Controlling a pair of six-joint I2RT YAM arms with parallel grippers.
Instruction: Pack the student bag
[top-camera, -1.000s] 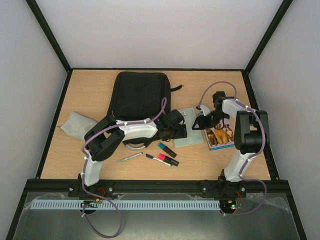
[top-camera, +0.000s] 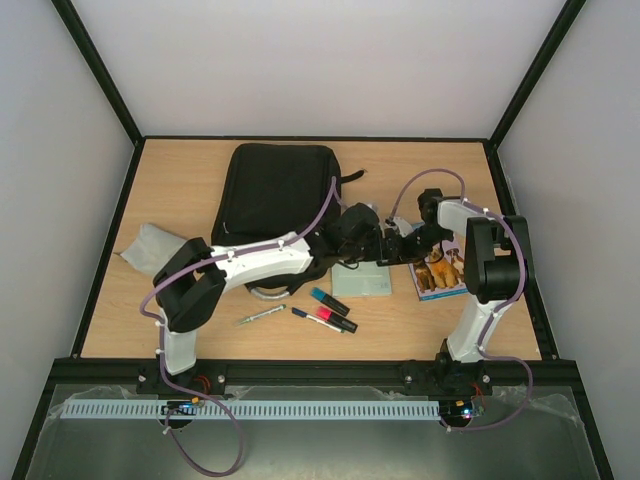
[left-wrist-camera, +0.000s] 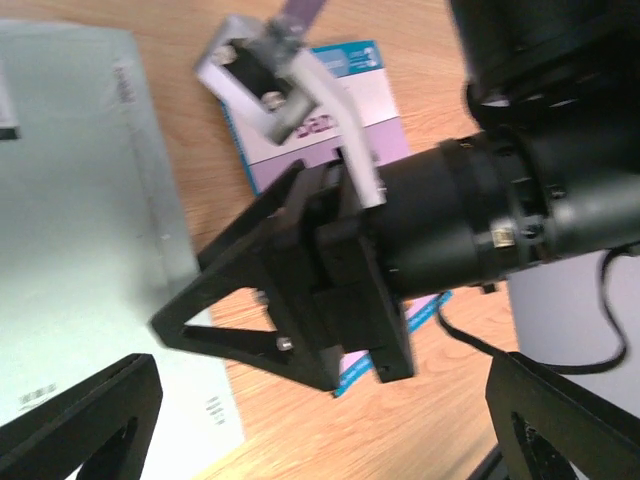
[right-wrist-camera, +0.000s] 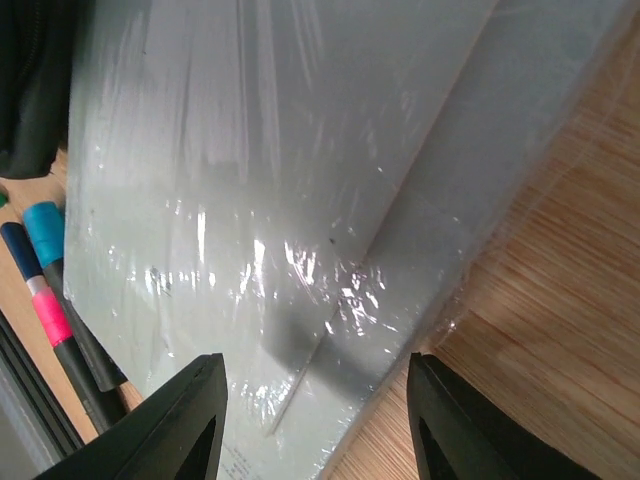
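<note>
A black bag (top-camera: 275, 180) lies at the back centre. The pale notebook (top-camera: 360, 282) in its clear cover lies right of it under both grippers, filling much of the right wrist view (right-wrist-camera: 230, 180). In the left wrist view my left gripper stands open over it, beside the right gripper's black body. My right gripper is low at the notebook's edge; whether it pinches the cover is hard to tell. A picture book (top-camera: 440, 282) lies under the right arm.
Markers (top-camera: 335, 318), a pen (top-camera: 262, 313) and other pens lie in front of the notebook. A grey pouch (top-camera: 150, 248) lies at the left. The front table area (top-camera: 200, 345) is mostly clear.
My left gripper has moved right and slightly up in the top view, close to the right gripper. The right gripper has shifted slightly.
</note>
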